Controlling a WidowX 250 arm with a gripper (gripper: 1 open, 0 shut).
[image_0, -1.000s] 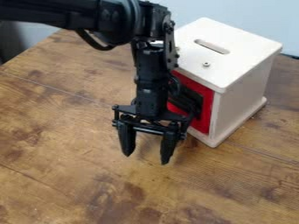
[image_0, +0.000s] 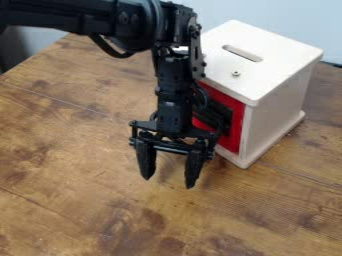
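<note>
My black gripper (image_0: 170, 172) hangs in the middle of the camera view, fingers pointing down and apart, with nothing between them. It is in front of and left of a white wooden box (image_0: 273, 100), whose slotted top and small knob show. A red panel (image_0: 229, 133) on the box's front is partly hidden behind the gripper and arm.
The wooden table (image_0: 80, 190) is clear to the left and in front of the gripper. Its far edge runs along the top left, partly behind the arm.
</note>
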